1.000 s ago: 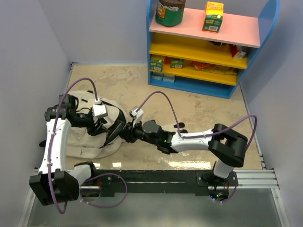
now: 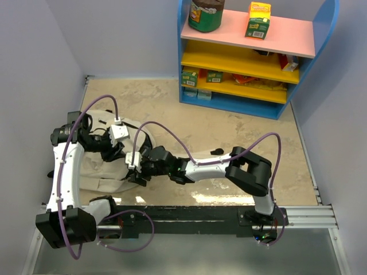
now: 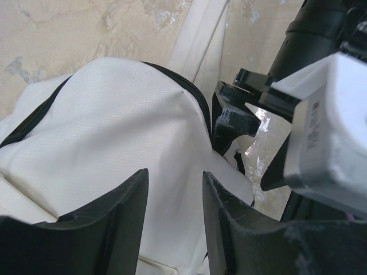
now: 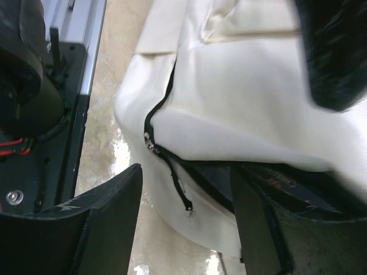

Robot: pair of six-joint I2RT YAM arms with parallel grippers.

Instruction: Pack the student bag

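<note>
The white bag (image 2: 98, 184) with black zipper edges lies slumped at the left of the table. Over its middle, my left gripper (image 2: 112, 153) points down; in the left wrist view its fingers (image 3: 133, 200) stand apart above smooth white cloth (image 3: 120, 109). My right gripper (image 2: 136, 179) is at the bag's near right edge, its fingers (image 4: 123, 195) spread, with the zipper pull (image 4: 186, 203) showing between and beyond them. Beside the right finger a dark gap of the bag mouth (image 4: 281, 179) shows. Whether that finger touches the cloth I cannot tell.
At the back right stands a colourful shelf (image 2: 192, 51) holding several boxes and a large green-and-brown container (image 2: 205, 16). A white strap (image 3: 198, 34) trails off the bag's right side. The table's middle and right, behind my right arm (image 2: 206, 170), are mostly clear.
My right gripper has moved left and nearer the front, from the bag's right side to its near edge. My left gripper has shifted slightly left. Less of the dark bag mouth shows from above.
</note>
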